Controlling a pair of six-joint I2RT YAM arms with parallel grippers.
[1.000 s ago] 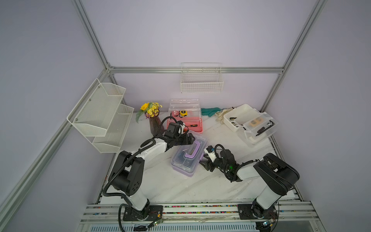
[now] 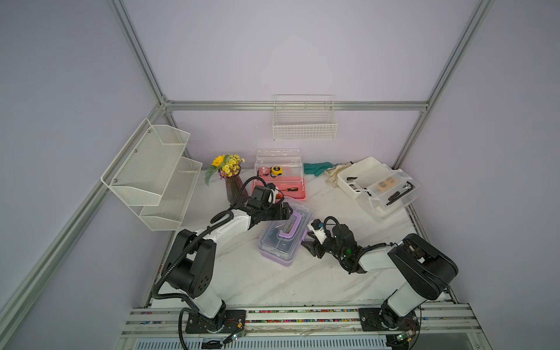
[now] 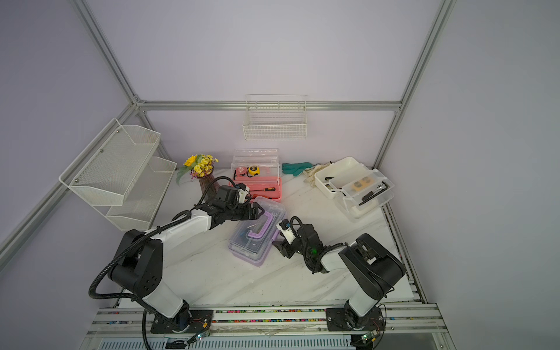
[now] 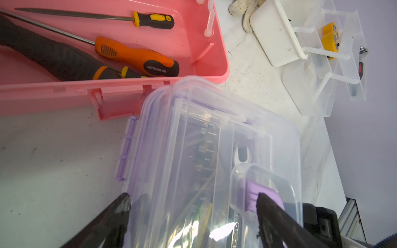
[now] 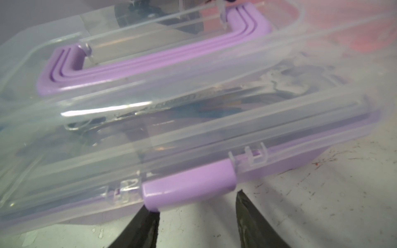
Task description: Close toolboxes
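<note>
A purple toolbox (image 2: 274, 245) with a clear lid and purple handle lies mid-table, lid down. My left gripper is open over its far end, fingers spread above the lid. My right gripper stands open at the box's right long side, fingertips just below the purple latch (image 5: 188, 186), which sticks out from the lid's edge. Behind it, the pink toolbox (image 2: 280, 194) stands with lid up and tools inside. At the back right, the white toolbox (image 2: 364, 169) is open, its clear compartments holding tools.
A vase of flowers (image 2: 234, 189) stands at the back left, near my left arm. Gloves (image 2: 318, 168) lie along the back. Wire baskets (image 2: 303, 122) hang on the walls. Bare table lies between the purple and white boxes and along the front.
My right arm's elbow has shifted slightly right; its gripper remains beside the latch. The left arm has moved very little. The boxes look unchanged.
</note>
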